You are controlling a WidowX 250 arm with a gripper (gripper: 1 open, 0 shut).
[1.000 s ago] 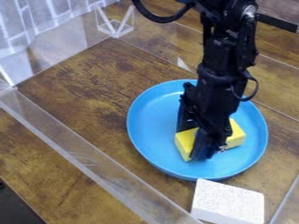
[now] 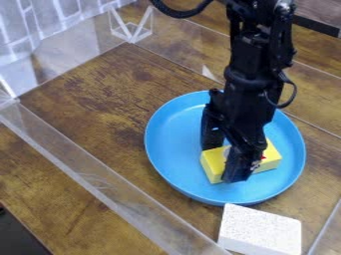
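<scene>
A blue plate [image 2: 176, 147] sits on the wooden table at centre right with a yellow block [image 2: 264, 159] on it. My black gripper [image 2: 229, 157] hangs low over the plate from the top, its fingers open around or just over the yellow block, partly hiding it. Whether the fingers touch the block is hard to tell.
A white block [image 2: 261, 229] lies in front of the plate at the bottom right. Clear plastic panels run along the left side. The wooden table [image 2: 94, 90] is bare to the left of the plate.
My gripper has risen slightly over the plate since a second ago. The plate and blocks look about the same.
</scene>
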